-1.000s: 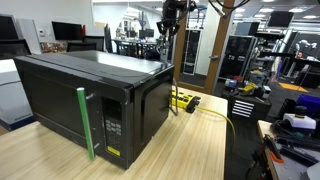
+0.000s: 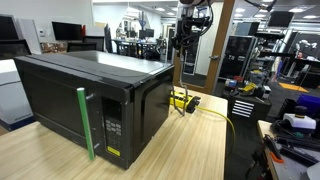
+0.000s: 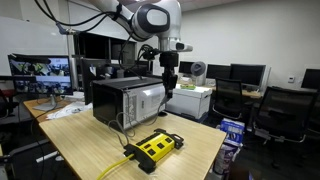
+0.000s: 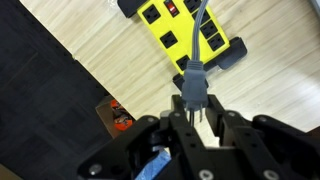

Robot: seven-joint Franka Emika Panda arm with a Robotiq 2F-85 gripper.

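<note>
In the wrist view my gripper is shut on a grey plug (image 4: 195, 85), whose cable (image 4: 203, 25) runs up out of the frame. Beneath the plug, that view shows a yellow power strip (image 4: 190, 38) with dark outlets and black ends. The strip (image 3: 158, 147) lies on the table, and the gripper (image 3: 168, 84) is above and behind it in exterior view 2. A black microwave (image 2: 95, 105) stands beside the strip. Grey cord (image 2: 184, 97) hangs below the gripper (image 2: 180, 57) in exterior view 1. The plug does not touch the strip.
A green strip (image 2: 85, 123) stands upright at the microwave's near corner. The strip's yellow cord (image 2: 229, 122) crosses the table's edge. Wooden tabletop (image 2: 190, 150) is bare in front. Office chairs (image 3: 290, 118) stand beyond the table.
The arm has come down and the gripper is lower over the strip's side of the table. The hanging grey cord has shifted slightly right; microwave and strip have stayed put.
</note>
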